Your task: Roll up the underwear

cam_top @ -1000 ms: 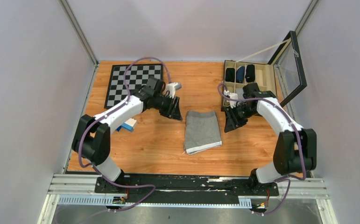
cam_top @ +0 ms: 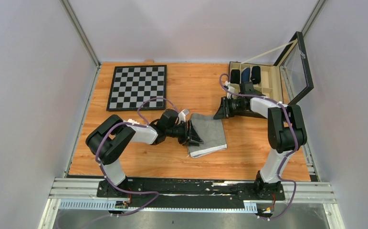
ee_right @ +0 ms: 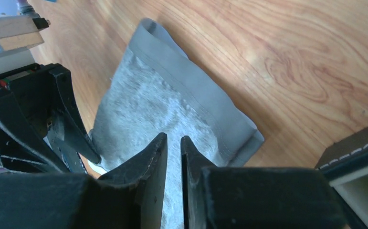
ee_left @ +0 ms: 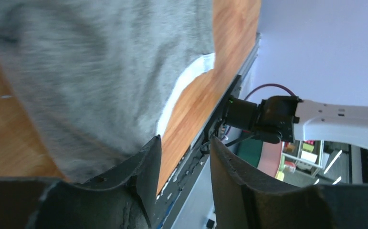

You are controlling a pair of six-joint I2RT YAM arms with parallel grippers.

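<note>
The grey underwear (cam_top: 209, 133) lies folded flat at table centre, its white band (cam_top: 209, 150) toward the front. My left gripper (cam_top: 193, 138) is low over its left side, fingers part open; in the left wrist view, grey fabric (ee_left: 91, 81) lies beyond the left finger. My right gripper (cam_top: 219, 115) is at the back right corner, its fingers slightly apart; in the right wrist view, the folded grey edge (ee_right: 201, 95) runs just ahead of them. Neither visibly grips the cloth.
A chequered board (cam_top: 137, 87) lies back left. An open compartment box (cam_top: 268, 81) with dark rolled items stands back right, close to my right arm. Front table areas are clear.
My left gripper has moved forward and right onto the underwear. My right gripper has moved back and left to its rear corner. The underwear looks essentially unmoved.
</note>
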